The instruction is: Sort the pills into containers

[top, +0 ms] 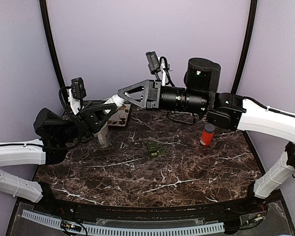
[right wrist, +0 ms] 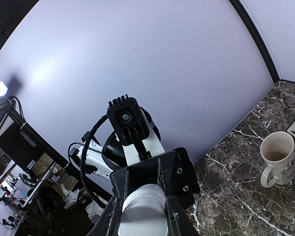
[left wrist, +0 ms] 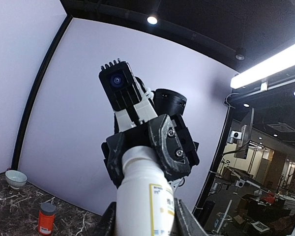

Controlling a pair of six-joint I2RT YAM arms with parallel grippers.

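A white pill bottle (top: 117, 101) with a yellow-edged label hangs in the air between the arms. My left gripper (top: 109, 106) is shut on its body, which fills the bottom of the left wrist view. From the other side, my right gripper (top: 123, 95) has its fingers closed around the bottle's cap end. In the right wrist view the ribbed white cap (right wrist: 143, 216) sits between those fingers. No loose pills show. An orange-red bottle with a grey lid (top: 207, 134) stands upright at the table's right.
Beneath the left gripper stands a cream mug (right wrist: 278, 157), near a flat patterned tray (top: 120, 118) at the back left. A small green item (top: 155, 149) lies mid-table. The left wrist view shows a pale bowl (left wrist: 16, 179). The front of the marble table is clear.
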